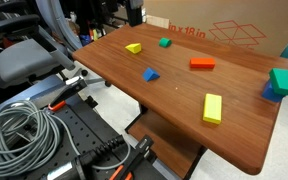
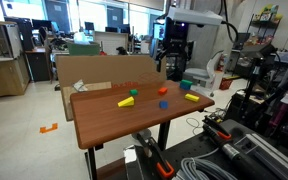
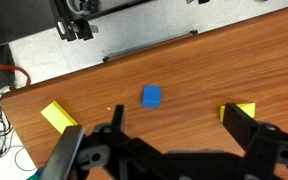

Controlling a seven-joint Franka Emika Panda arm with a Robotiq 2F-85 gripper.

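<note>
My gripper stands open above the table, with nothing between its fingers. Beyond the fingertips in the wrist view lies a small blue block (image 3: pixel 151 96), which exterior view 1 shows as a wedge-like blue block (image 1: pixel 150 74) on the tabletop. A long yellow block (image 3: pixel 57 117) is to its left in the wrist view, and another yellow block (image 3: pixel 239 110) is to its right, partly hidden by a finger. In exterior view 2 the dark gripper (image 2: pixel 175 68) hangs well above the tabletop.
An orange-red block (image 1: pixel 201 64) and a green block (image 1: pixel 165 42) lie apart on the brown table (image 1: pixel 179 90). A green block (image 1: pixel 282 78) rests on a blue one (image 1: pixel 272 93) at the far right. Bare tabletop separates the blocks. Cables (image 1: pixel 19 140) coil beside the table.
</note>
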